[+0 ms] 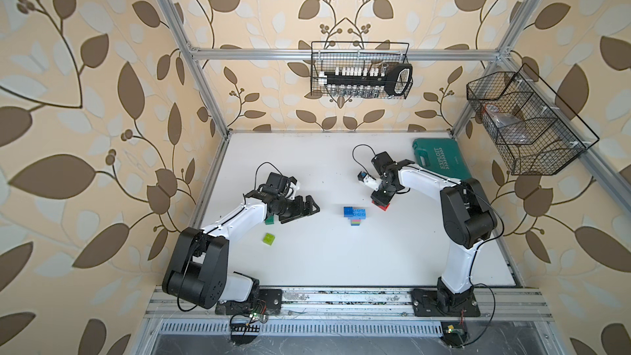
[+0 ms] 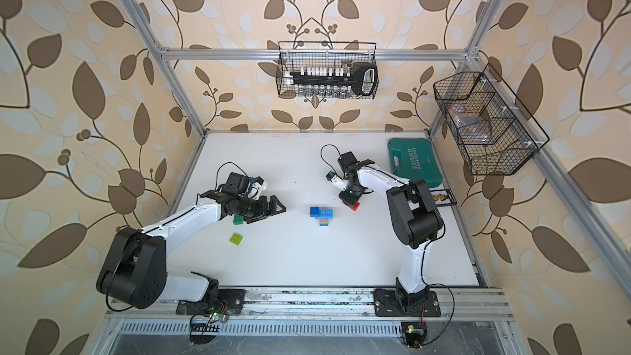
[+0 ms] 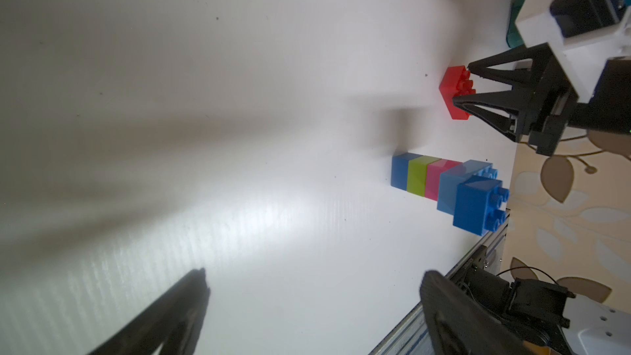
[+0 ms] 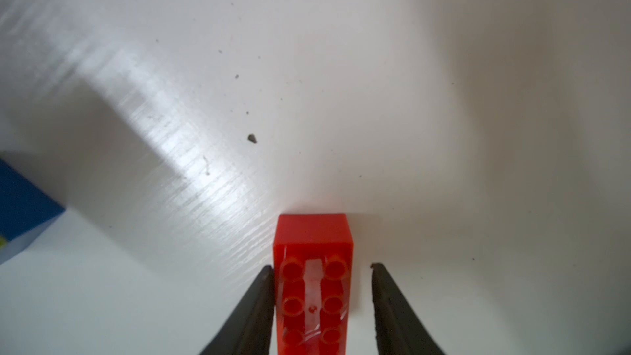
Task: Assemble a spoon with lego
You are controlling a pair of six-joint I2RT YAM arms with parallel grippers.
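A red brick (image 4: 313, 289) lies studs-up on the table, between the parted fingers of my open right gripper; the left finger is close along its side, and a gap shows on the right. Left of it stands a stack (image 3: 433, 177) of blue, lime, pink and light blue bricks topped by a darker blue one. My left gripper is open over bare table, well left of the stack. A lime brick (image 1: 268, 239) lies near the left arm, and a green brick (image 2: 238, 220) is partly hidden under that arm.
A green case (image 1: 440, 157) lies at the back right of the table. Wire baskets (image 1: 360, 71) hang on the frame above. The table's front middle (image 1: 341, 259) is clear.
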